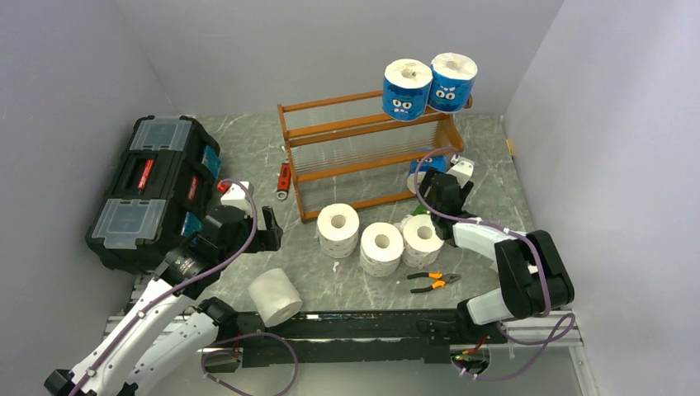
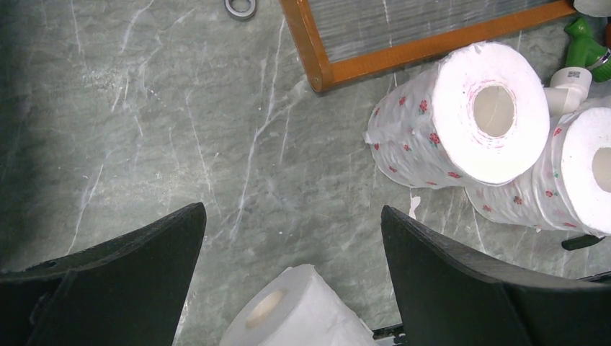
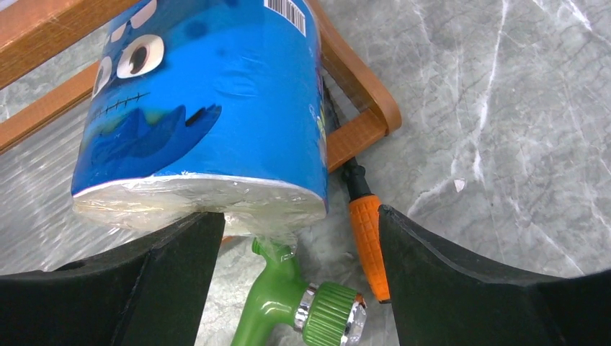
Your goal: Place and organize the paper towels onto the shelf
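Observation:
The wooden shelf [image 1: 338, 132] stands at the back, two blue-wrapped rolls [image 1: 407, 91] upright at the right of its top. A third blue roll [image 3: 209, 94] lies on the lower level at the right end, its end facing out. My right gripper is in front of that roll, fingers apart and nothing gripped between them. Three flower-print rolls [image 1: 338, 229] stand upright before the shelf. One white roll [image 1: 275, 297] lies on its side at the front edge. Left of the standing rolls, my left gripper is open and empty over the table.
A black toolbox fills the left side. A red tool [image 1: 283, 181] lies beside the shelf, pliers [image 1: 434, 281] near the front edge. A green nozzle [image 3: 288, 295] and an orange-handled screwdriver [image 3: 368, 241] lie by the right gripper. The table right of the shelf is mostly clear.

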